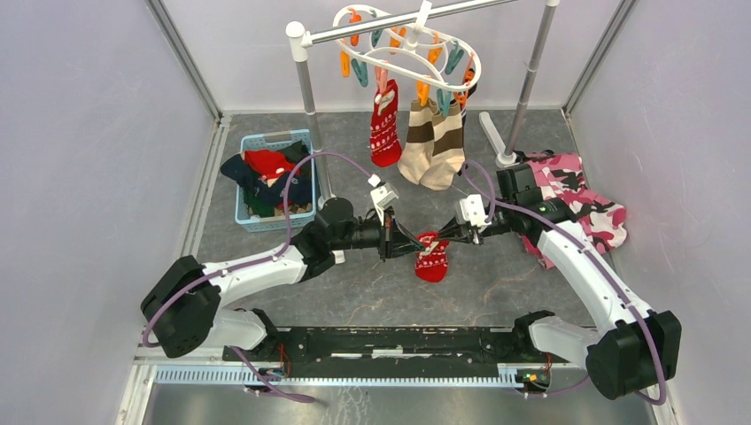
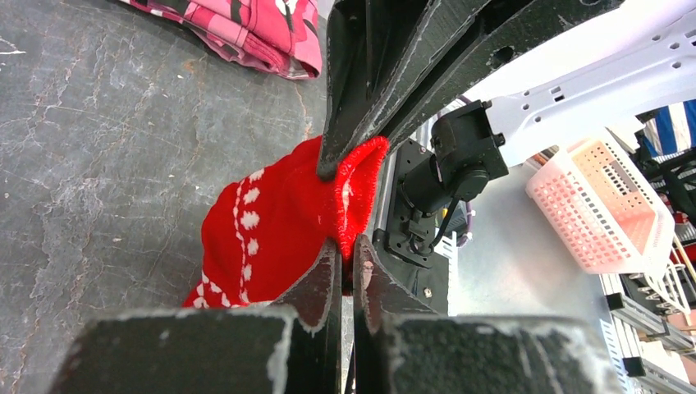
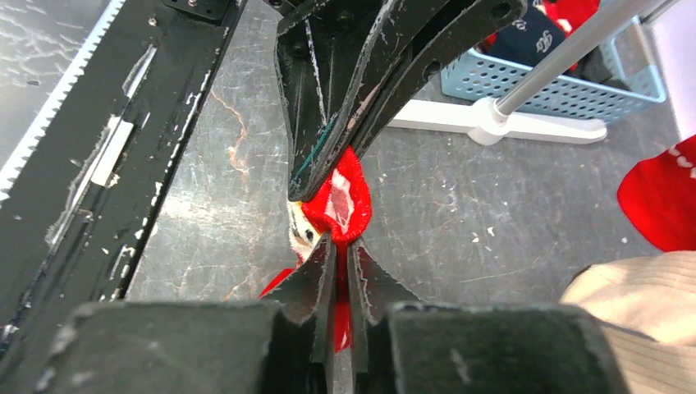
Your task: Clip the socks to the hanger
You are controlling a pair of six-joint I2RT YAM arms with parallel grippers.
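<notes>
A red sock with white pattern (image 1: pixel 431 267) hangs between my two grippers above the floor, toe down. My left gripper is shut on one side of its opening. On the other side, my right gripper is shut with the red cuff cloth running between its fingertips. Overhead is the white oval hanger (image 1: pixel 403 66) with several coloured clips. A matching red sock (image 1: pixel 385 128) and a beige-and-brown striped sock (image 1: pixel 431 146) hang from it, and a dark item is partly hidden behind the striped one.
On the left, a blue basket (image 1: pixel 257 225) holds loosely heaped clothes beside the rack's metal pole (image 1: pixel 310 115). Pink patterned cloth (image 1: pixel 580 199) lies on the right behind my right arm. Bare grey floor surrounds the held sock.
</notes>
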